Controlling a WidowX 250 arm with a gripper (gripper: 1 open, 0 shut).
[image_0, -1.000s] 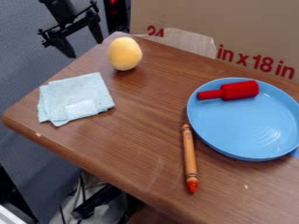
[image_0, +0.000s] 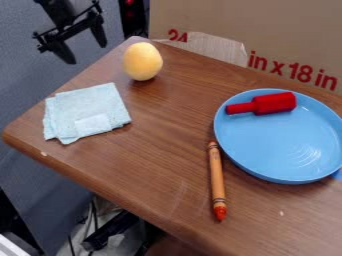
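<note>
My black gripper (image_0: 71, 50) hangs at the upper left, beyond the table's edge and left of a yellow rounded object (image_0: 143, 61), its fingers apart and empty. A light blue folded cloth (image_0: 86, 113) lies at the table's left. A blue plate (image_0: 278, 150) on the right holds a red cylindrical object with a handle (image_0: 273, 103) near its upper rim. An orange crayon (image_0: 217, 182) lies left of the plate, pointing toward the front.
The wooden table (image_0: 147, 170) is clear in its middle and front left. A cardboard box (image_0: 247, 40) stands along the back.
My gripper has shifted left, away from the yellow object, compared with about a second ago. The objects on the table have not moved.
</note>
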